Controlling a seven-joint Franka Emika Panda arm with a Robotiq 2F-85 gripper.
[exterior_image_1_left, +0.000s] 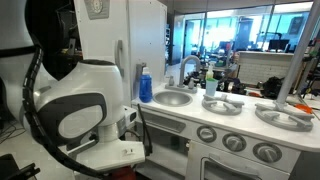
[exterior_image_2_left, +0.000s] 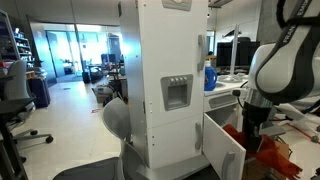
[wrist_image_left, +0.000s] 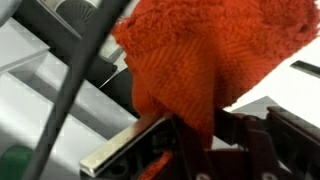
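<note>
A red-orange towel-like cloth fills the middle of the wrist view and narrows toward my gripper. The gripper is shut on a bunched part of it, and the rest spreads loosely beyond the fingers. In exterior view 2 the cloth is low at the right, beneath the white arm and partly behind an open white panel. The arm stands large at the left of exterior view 1, bent downward; its fingers lie out of sight there.
A white toy-kitchen counter with a sink, faucet and burners runs to the right. A blue bottle stands beside the sink. The tall white cabinet is close to the arm. Below the counter is an oven front.
</note>
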